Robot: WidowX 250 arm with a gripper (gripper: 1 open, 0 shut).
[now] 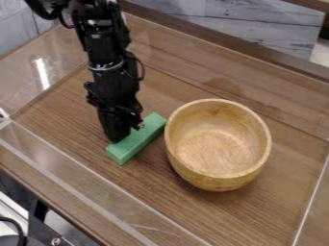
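My black arm comes down from the top left, and its gripper (122, 127) sits low over the table at the left end of a green rectangular block (138, 136). The gripper is shut; whether it touches the block is hard to tell in the dark shapes, and the block lies flat on the wood, slanting from near left to far right.
A round tan bowl (218, 144) stands just right of the block. The wooden table (193, 211) is otherwise mostly clear, with cables at the lower left edge and a grey-white board behind the table at the back right.
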